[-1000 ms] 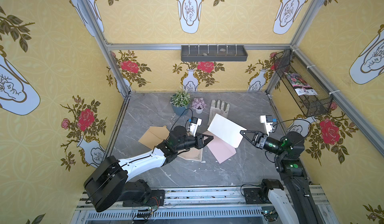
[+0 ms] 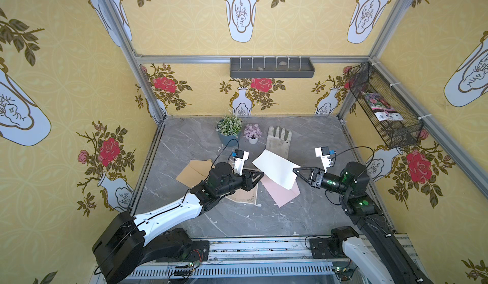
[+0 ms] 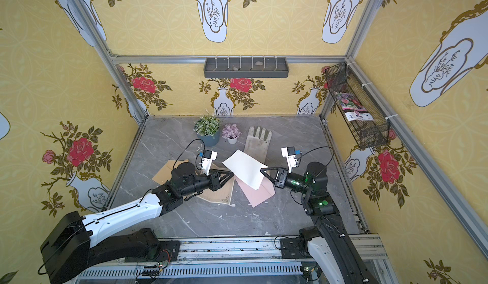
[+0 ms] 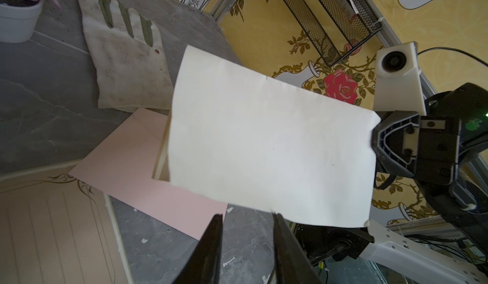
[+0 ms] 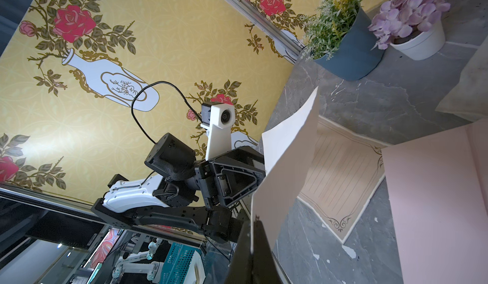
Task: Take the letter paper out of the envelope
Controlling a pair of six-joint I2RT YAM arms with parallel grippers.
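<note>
A white letter paper (image 2: 277, 169) hangs above the table, held at its right edge by my right gripper (image 2: 294, 171), whose fingers are shut. In the right wrist view the sheet (image 5: 284, 187) is seen almost edge-on, running down between the fingertips; its far edge curls. My left gripper has its fingers apart and nothing between them, to the left of the paper. A pink envelope (image 4: 137, 167) lies flat on the table below the sheet. Farther left is a brown envelope (image 2: 195, 172), partly hidden by the left arm in the top right view.
A lined, ornamented page (image 5: 343, 177) lies flat beside the pink envelope. Behind stand a blue potted plant (image 5: 350, 45), a small white pot of purple flowers (image 5: 416, 35) and a grey-white glove (image 2: 278, 141). The table's right side is mostly clear.
My right gripper has moved left with the white sheet, which now tilts more downward. My left gripper shifted slightly left. The envelopes on the table stay put.
</note>
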